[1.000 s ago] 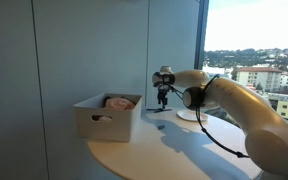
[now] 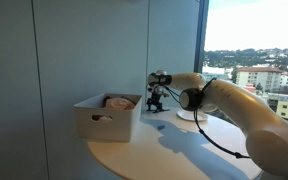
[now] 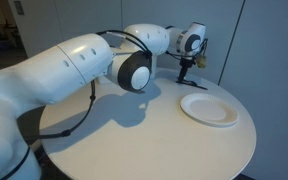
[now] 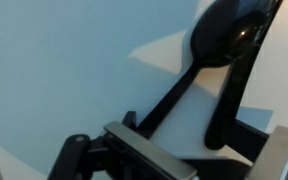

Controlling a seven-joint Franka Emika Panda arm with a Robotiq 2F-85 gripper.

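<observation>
A black spoon lies on the white table, its bowl toward the top of the wrist view and its handle running down toward my gripper. A second long black utensil rests close beside it; its far end leaves the view. My gripper is open, its fingers spread on either side of the picture's lower middle, with nothing seen gripped. In exterior view 2 the gripper points down at the table's far side, just above the dark utensils. Contact with the spoon cannot be made out.
A white plate lies near the utensils. An off-white box with a pinkish-brown thing inside stands at the table's left. A small dark object lies on the table. The table's front is clear.
In exterior view 1 my gripper has moved left toward the box and slightly lower over the last second. The box stays where it was.
</observation>
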